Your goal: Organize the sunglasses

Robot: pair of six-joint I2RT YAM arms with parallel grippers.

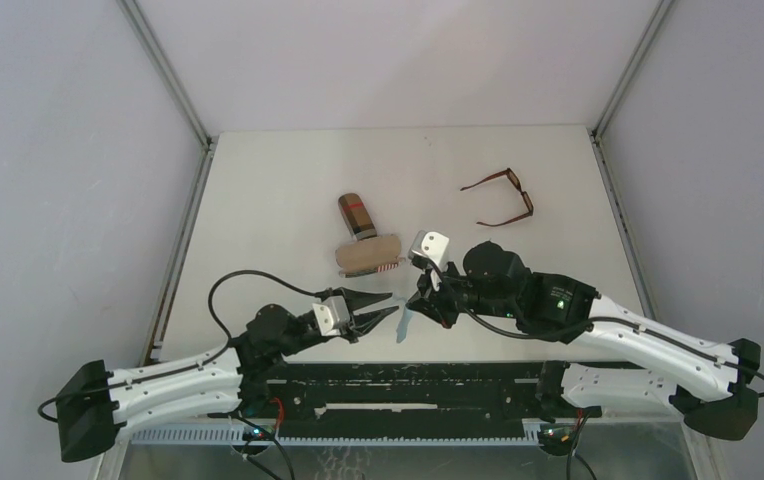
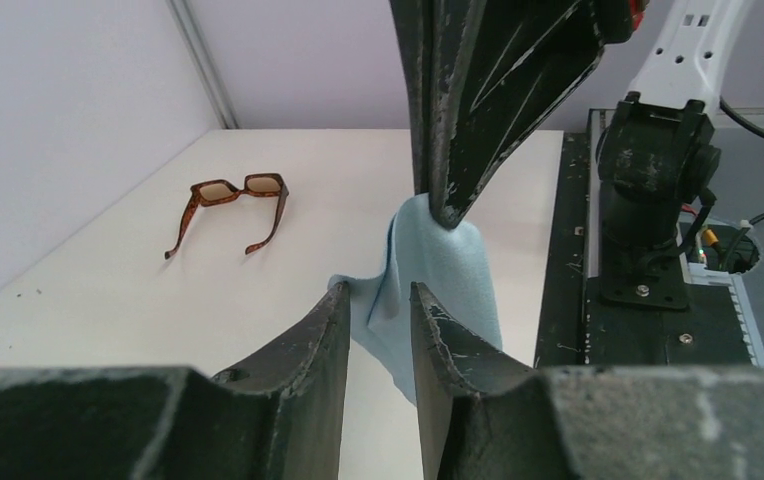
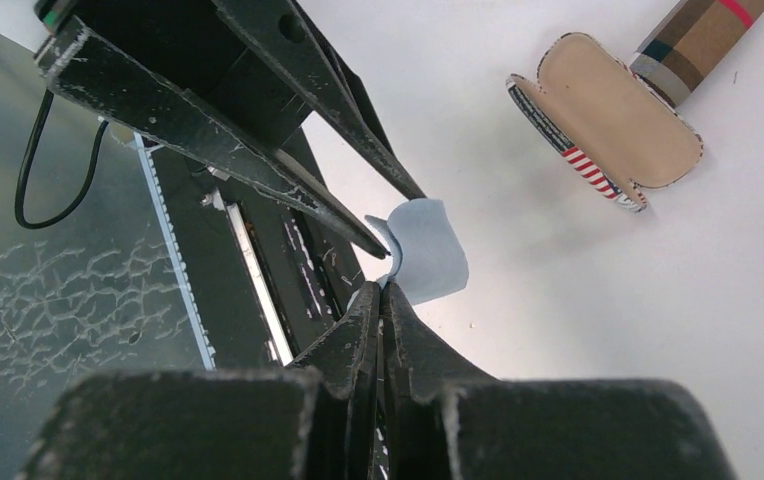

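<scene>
A light blue cloth [image 2: 438, 280] hangs between my two grippers at the front middle. My right gripper is shut with the cloth pinched at its tips. My left gripper is part open, its fingertips at the cloth; whether they touch it is unclear. Brown tortoiseshell sunglasses [image 1: 523, 195] lie unfolded at the back right of the table. An open tan glasses case [image 3: 618, 120] with a striped edge lies at the middle, beside a plaid case [image 1: 355, 213] with a red stripe.
The back and left of the table are otherwise clear. Walls bound it at both sides and the back. The dark rail [image 1: 408, 380] with both arm bases runs along the front edge.
</scene>
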